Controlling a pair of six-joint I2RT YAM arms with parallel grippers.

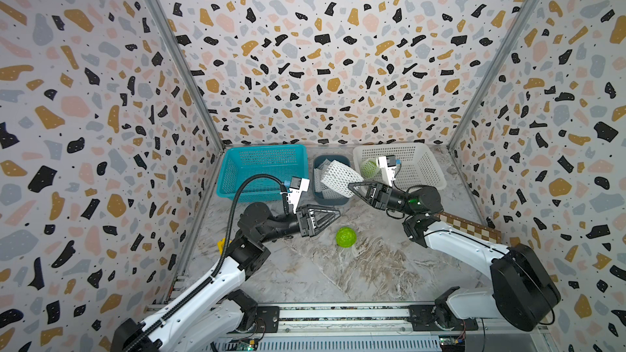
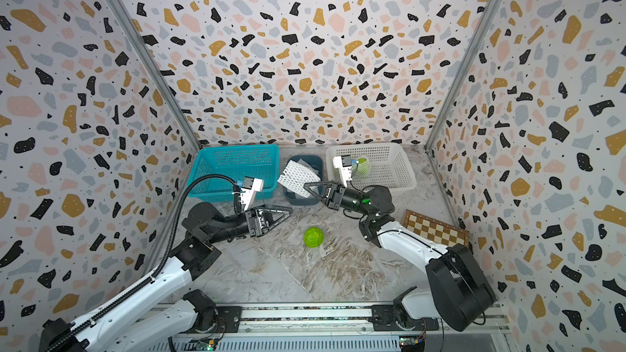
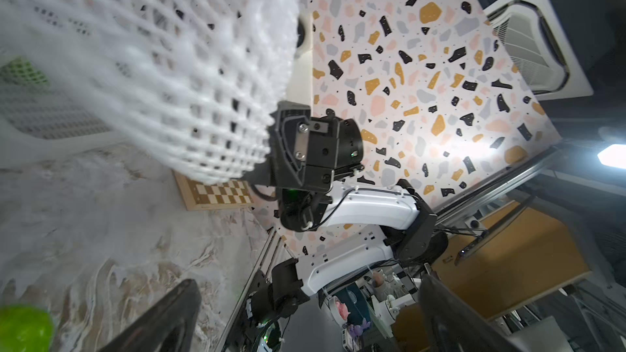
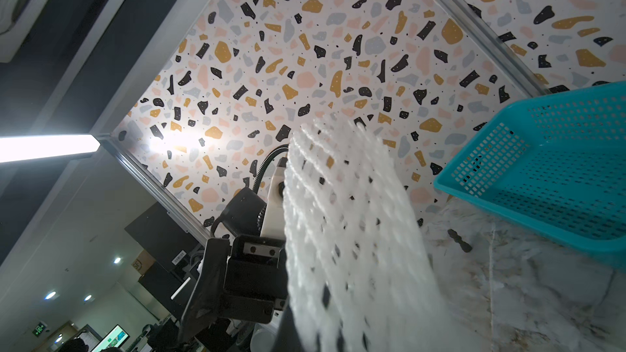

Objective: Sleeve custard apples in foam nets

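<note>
A white foam net (image 1: 339, 177) hangs in the air over the middle bin, one end in my right gripper (image 1: 353, 187), which is shut on it; its near edge fills much of both wrist views. My left gripper (image 1: 331, 217) is open, empty, lower and to the left of the net. A green custard apple (image 1: 345, 236) sits on the marble table below the two grippers. Paler green netted fruit (image 2: 360, 167) lies in the white basket (image 2: 404, 176) at back right. More white nets lie in the dark blue bin (image 2: 302, 198), partly hidden by the held net.
A turquoise basket (image 2: 221, 156) stands at back left. A wooden checkerboard (image 2: 435, 227) lies at the right edge. The front middle of the table is clear around the apple.
</note>
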